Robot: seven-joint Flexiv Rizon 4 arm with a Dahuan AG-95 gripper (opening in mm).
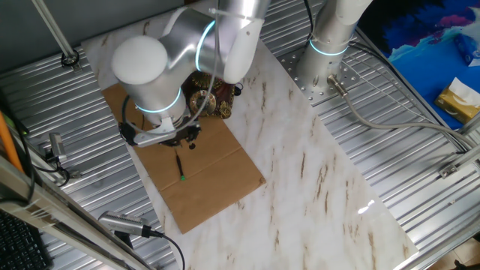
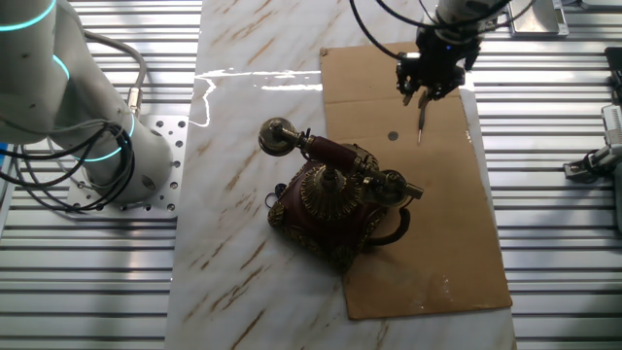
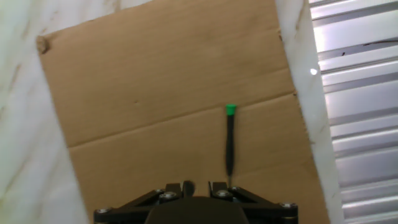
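Observation:
A small black disc (image 1: 192,146) lies flat on the cardboard, and a thin screwdriver (image 1: 180,166) with a black handle and green end rests beside it. The gripper is open, its two short black fingers apart with no object held between them. In the wrist view a dark rounded shape, apparently the disc (image 3: 189,188), shows right by the left finger and is partly hidden. The screwdriver (image 3: 230,140) lies to the right, its tip close to the right finger. In exterior view 2 the gripper (image 2: 421,95) hangs over the cardboard, with the disc (image 2: 393,136) uncovered.
The cardboard sheet (image 1: 217,184) covers part of the marble-patterned board (image 1: 300,195). An ornate antique-style telephone (image 2: 335,199) stands at the sheet's edge, near the arm. Much of the marble surface is clear. Metal slats (image 3: 360,124) run alongside the board.

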